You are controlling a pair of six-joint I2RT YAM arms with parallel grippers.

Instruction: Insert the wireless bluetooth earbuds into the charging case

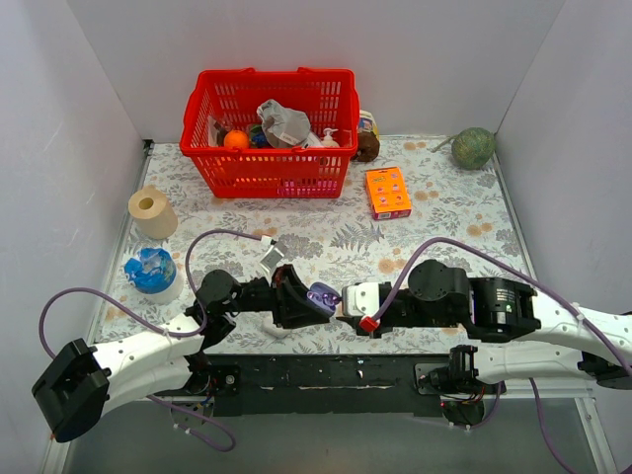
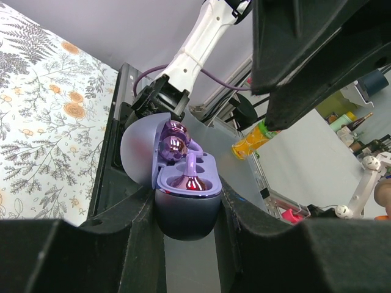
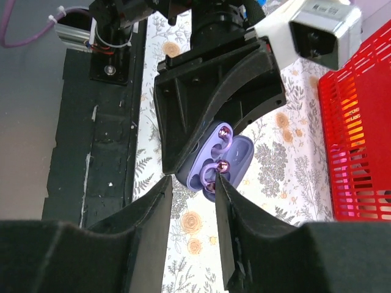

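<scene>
My left gripper is shut on the purple charging case (image 2: 188, 213), which is held tilted off the table with its lid (image 2: 140, 146) open. Two shiny purple earbuds show in the case: a near one (image 2: 188, 182) and a far one (image 2: 173, 146). I cannot tell how deeply each sits. In the right wrist view, the open case (image 3: 241, 155) lies just beyond my right gripper. Its fingers (image 3: 149, 210) are apart, with nothing clearly gripped. The lower earbud (image 3: 210, 175) appears near one fingertip; whether they touch cannot be told.
A red basket (image 1: 267, 186) of mixed items stands at the back, beside an orange box (image 1: 388, 193). A paper roll (image 1: 152, 212) and a blue-topped container (image 1: 151, 272) are at the left. The table's middle is clear.
</scene>
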